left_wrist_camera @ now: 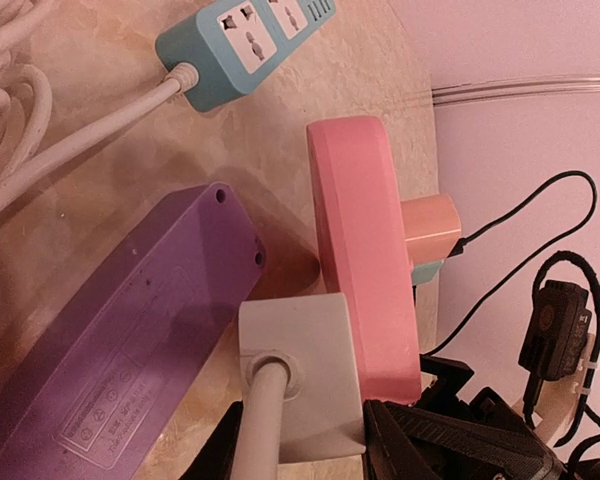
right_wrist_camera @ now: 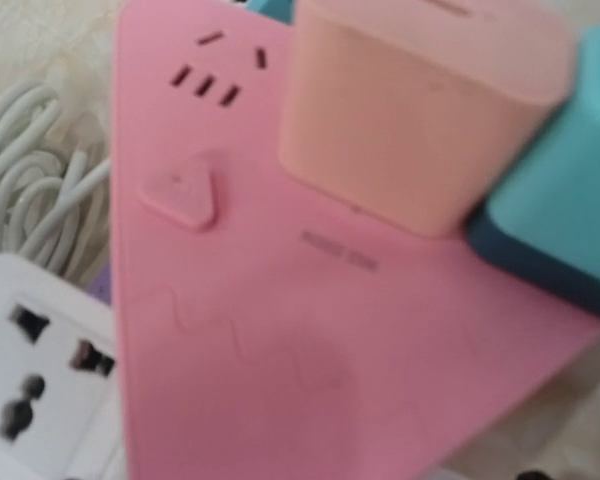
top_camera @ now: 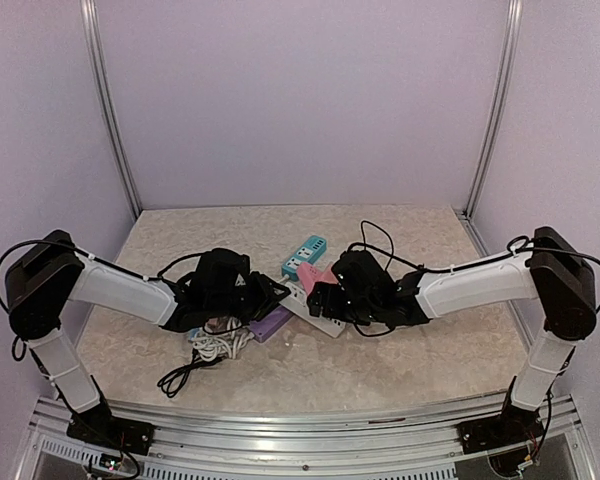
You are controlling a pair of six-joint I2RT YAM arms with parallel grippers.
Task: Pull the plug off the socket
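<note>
My left gripper is shut on the end of the white power strip, where its cable leaves, in the left wrist view. A pink triangular socket lies over that strip, carrying a peach plug and a teal plug. My right gripper is over the pink socket; the right wrist view looks closely down on both plugs, slightly blurred, and its fingers are hardly visible there.
A purple strip lies beside the white one. A teal strip lies behind. Coiled white and black cables lie front left; the table's front right is clear.
</note>
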